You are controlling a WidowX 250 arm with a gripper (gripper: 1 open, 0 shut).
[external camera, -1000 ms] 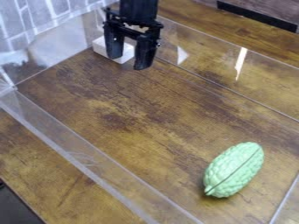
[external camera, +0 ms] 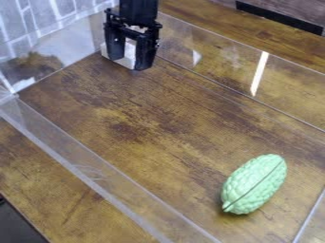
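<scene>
The black gripper hangs at the top centre-left of the camera view, open, in front of a small white block that it partly hides. A green, textured, oval object like a bitter melon lies at the lower right on the wooden surface, well apart from the gripper.
Clear plastic walls enclose the wooden floor, whose middle is bare. A grey tiled surface stands at the back left.
The gripper has shifted slightly to the left and up over the last second. The green object is unmoved.
</scene>
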